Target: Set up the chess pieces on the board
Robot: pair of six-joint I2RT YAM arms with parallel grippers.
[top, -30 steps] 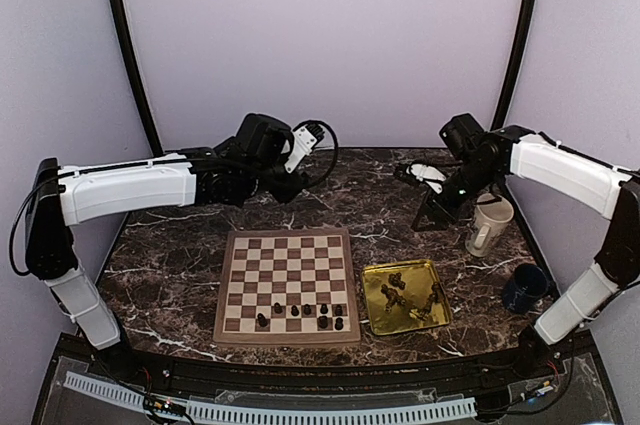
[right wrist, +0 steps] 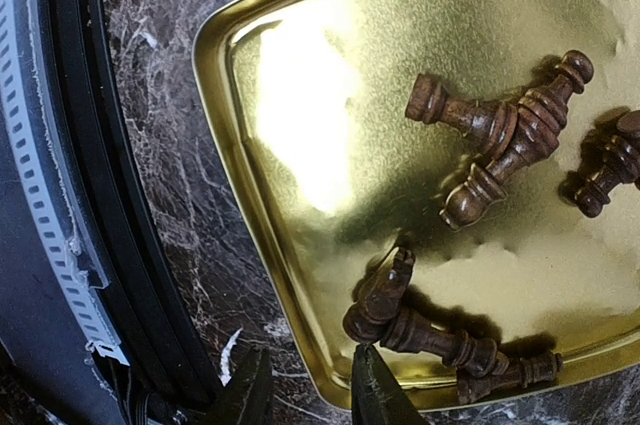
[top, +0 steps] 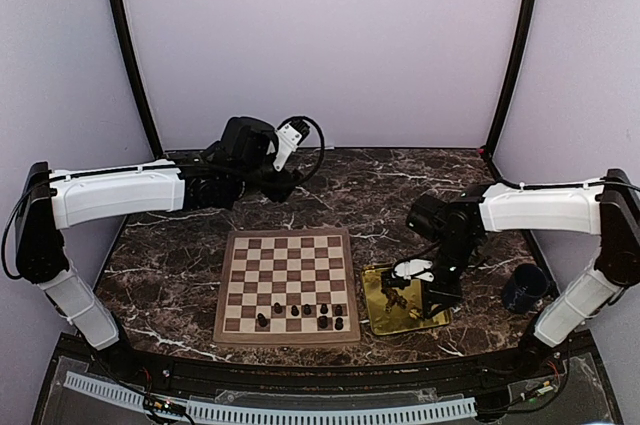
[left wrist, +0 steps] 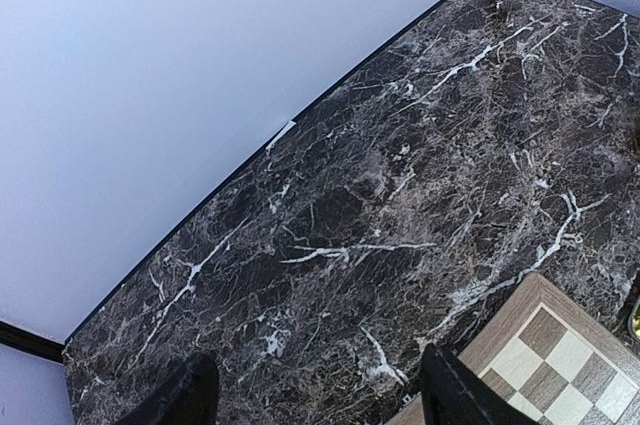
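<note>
The checkered board lies flat at front centre, with several dark chess pieces on its near rows. To its right, a gold tray holds several brown pieces lying on their sides. In the right wrist view, two crossed pieces rest mid-tray, and a cluster lies along the tray's edge. My right gripper is over the tray's right part, its fingers parted beside that cluster, nothing between them. Behind the board, my left gripper hangs open and empty; a board corner shows past it.
A dark blue cup stands right of the tray. My right arm hides the white mug behind it. The marble table is clear behind the board and to its left.
My right gripper has come forward and down from the back right to over the tray, covering part of it and the mug. The left arm shifted slightly left.
</note>
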